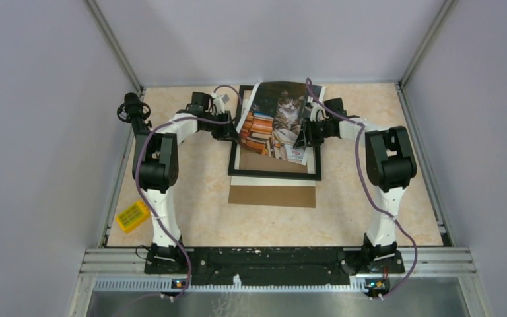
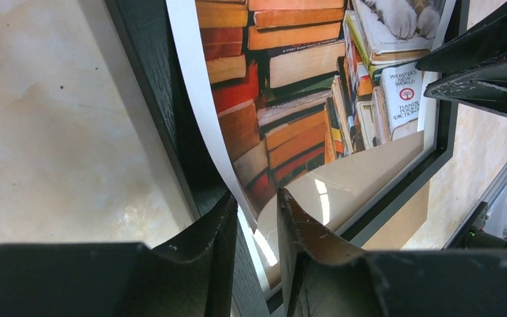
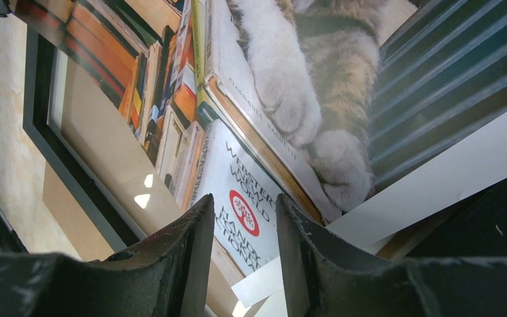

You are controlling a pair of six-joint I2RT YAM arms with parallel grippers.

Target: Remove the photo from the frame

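Note:
The photo of a kitten on books [image 1: 274, 122] lies askew over the black frame [image 1: 274, 176], reaching past its top edge; the glass or backing shows beneath its lower edge. My left gripper is part open at the photo's left white border, whose lower tip lies between its fingers. My right gripper is over the lower right of the photo, fingertips apart in its wrist view; whether it grips the photo is hard to see.
A brown board [image 1: 270, 197] lies below the frame. A yellow object [image 1: 132, 216] sits at the front left. The table's front and right parts are otherwise clear.

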